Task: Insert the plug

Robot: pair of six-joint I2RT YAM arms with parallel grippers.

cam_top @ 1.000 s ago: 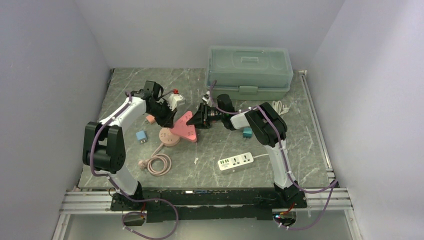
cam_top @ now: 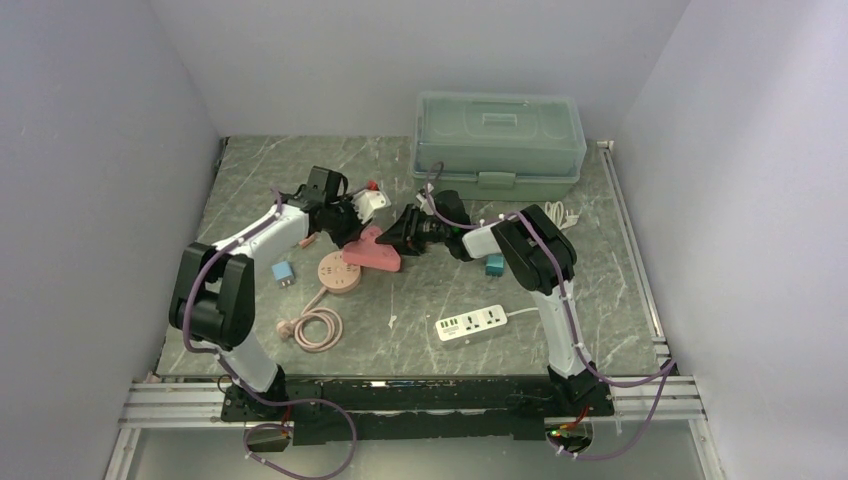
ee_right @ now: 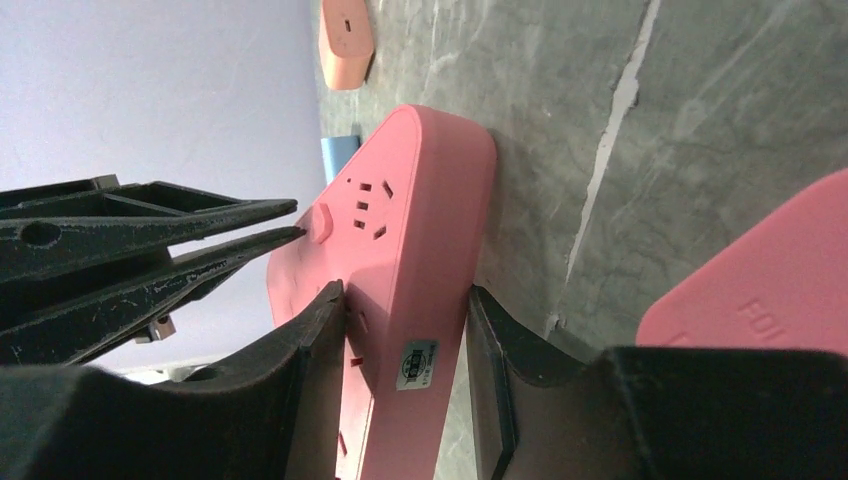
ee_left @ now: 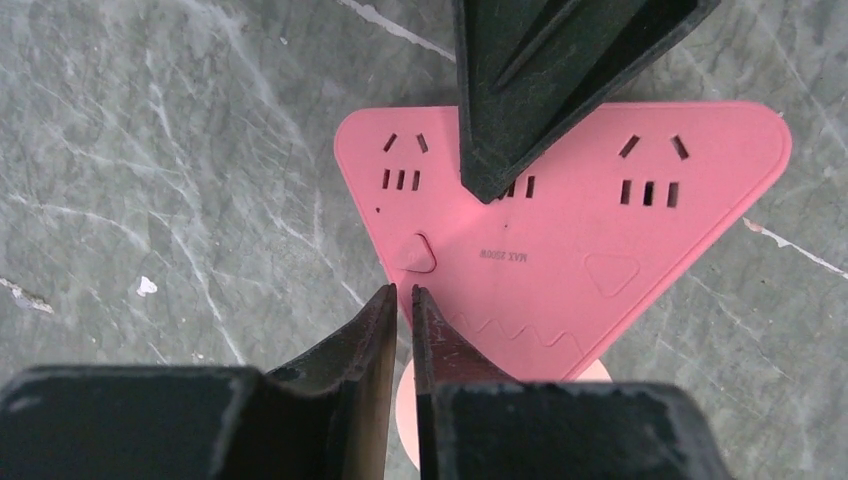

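A pink triangular power strip with slotted sockets hangs tilted near the peach round strip, held by my right gripper. In the right wrist view, the strip passes between that gripper's fingers, shut on it. My left gripper is over the strip's face near a triangular mark. Only a narrow gap separates its fingers, and no plug shows between them. A blue plug adapter and an orange plug lie to the left.
The peach cord lies coiled at the front left. A white power strip lies at front right, with a teal block behind it. A green lidded box fills the back. Front middle table is clear.
My left gripper has moved right, up against the pink strip. The strip has turned and tilted in my right gripper, its long edge now facing the front. The right arm has barely moved.
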